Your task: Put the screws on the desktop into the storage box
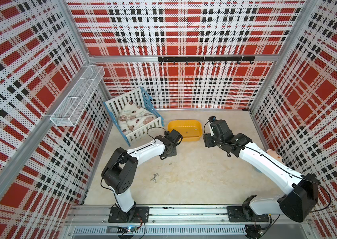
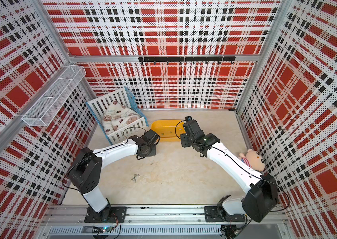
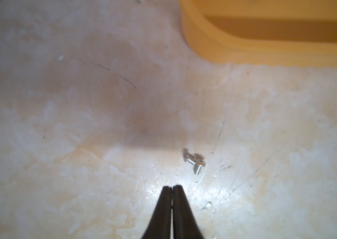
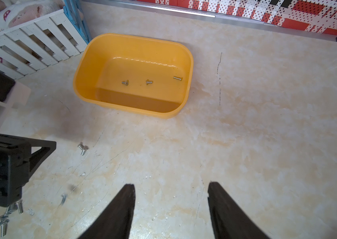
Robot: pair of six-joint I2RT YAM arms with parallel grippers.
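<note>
Two small silver screws (image 3: 196,163) lie together on the desktop just in front of the yellow storage box (image 4: 132,93), beyond my left gripper. Its fingertips look together, with nothing visible between them. Several more screws (image 4: 3,225) lie in a cluster nearer the front left, and another (image 4: 63,199) lies apart, with a blurred small shape beside it. Inside the box are several screws (image 4: 149,82). My right gripper is open above bare desktop to the right, with nothing between its fingers.
A doll crib (image 1: 134,131) stands left of the box at the back. A plush toy (image 2: 255,159) sits at the right edge behind the right arm. A wire basket (image 1: 76,95) hangs on the left wall. The desktop's middle and back right are clear.
</note>
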